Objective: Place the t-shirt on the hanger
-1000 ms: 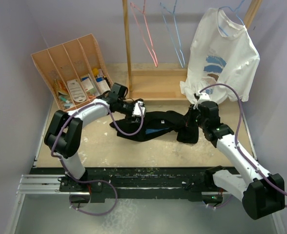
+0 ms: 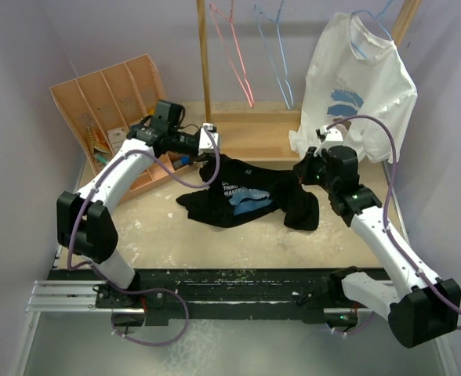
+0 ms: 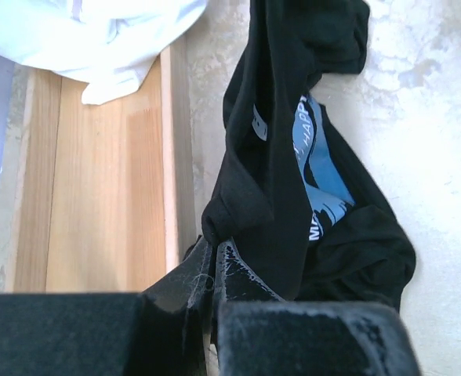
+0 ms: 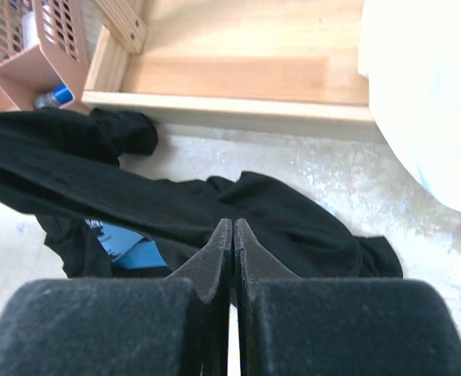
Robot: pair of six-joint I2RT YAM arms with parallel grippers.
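A black T-shirt (image 2: pixel 238 204) with a blue print lies bunched on the table, part of it lifted toward my left gripper (image 2: pixel 207 155). In the left wrist view the shut tips of my left gripper hold a raised fold of the black cloth (image 3: pixel 270 180). My right gripper (image 2: pixel 299 171) is shut at the shirt's right part; in the right wrist view its fingertips (image 4: pixel 226 229) are together over the black fabric, and whether cloth is pinched between them is unclear. Pink (image 2: pixel 245 78) and blue (image 2: pixel 284 78) hangers hang empty at the back.
A white T-shirt (image 2: pixel 364 86) hangs on a blue hanger at back right. A wooden frame base (image 2: pixel 254 137) spans the back. A compartment box (image 2: pixel 97 94) with small items stands at back left. The front table strip is clear.
My left gripper has moved up and back, lifting the left part of the black T-shirt and uncovering more of its print. The right gripper has shifted slightly.
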